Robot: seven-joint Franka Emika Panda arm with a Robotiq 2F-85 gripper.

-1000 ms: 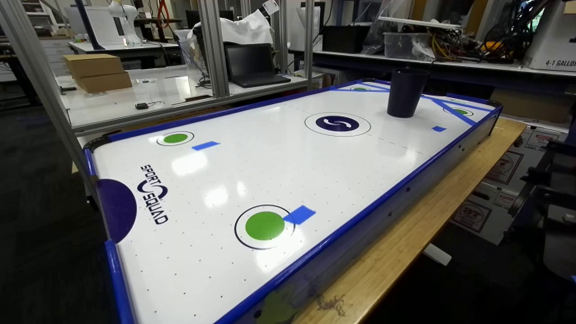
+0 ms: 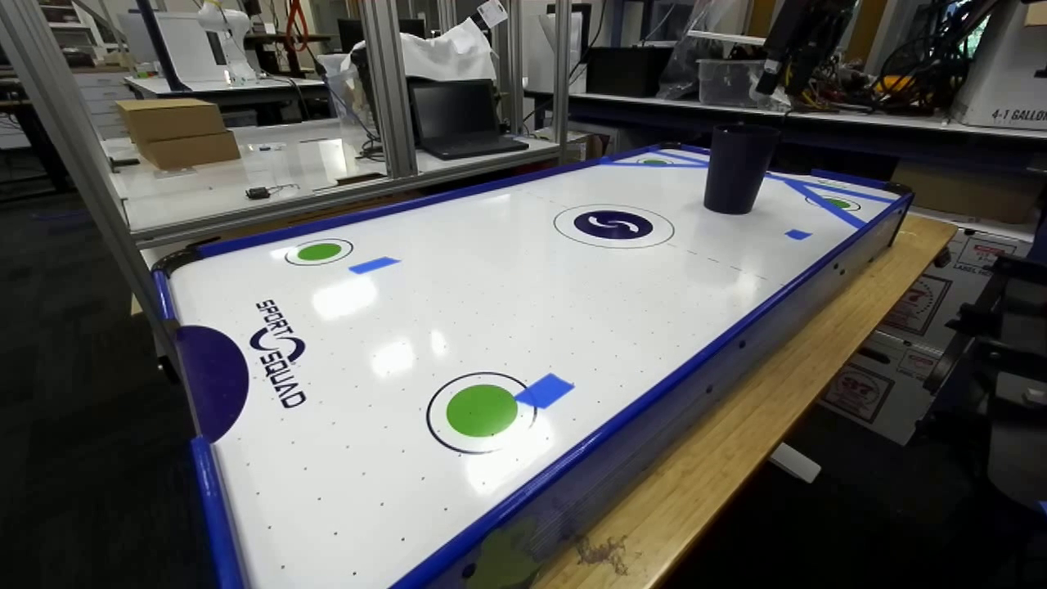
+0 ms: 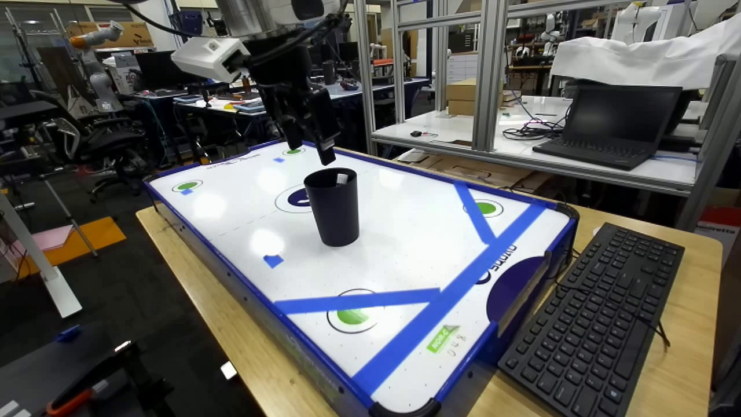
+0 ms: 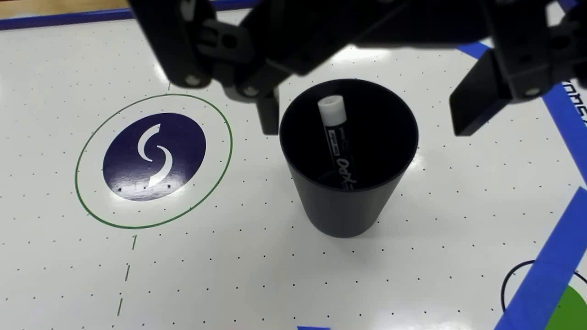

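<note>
A dark, tapered cup (image 3: 336,212) stands upright on the white air hockey table (image 3: 229,243). Inside it leans an Expo marker (image 4: 333,112), white end up; its lower part is lost in the cup's shadow. The cup (image 4: 344,206) fills the middle of the wrist view, its opening facing the camera. My gripper is open, its fingers spread wide on either side of the rim in that view, with nothing held. From exterior view 2, the gripper (image 3: 309,153) hangs above the cup, apart from it. Exterior view 1 shows the same cup (image 2: 736,172) toward the far end.
Blue tape strips (image 3: 410,340) cross the table end near the cup. A black keyboard (image 3: 597,313) lies beyond that end, and a laptop (image 3: 615,121) sits on a side shelf behind a metal frame post (image 3: 487,76). The table surface around the cup is clear.
Part of the dark arm has come into exterior view 1 at the upper right, above the far end of the table. The cup stands where it was.
</note>
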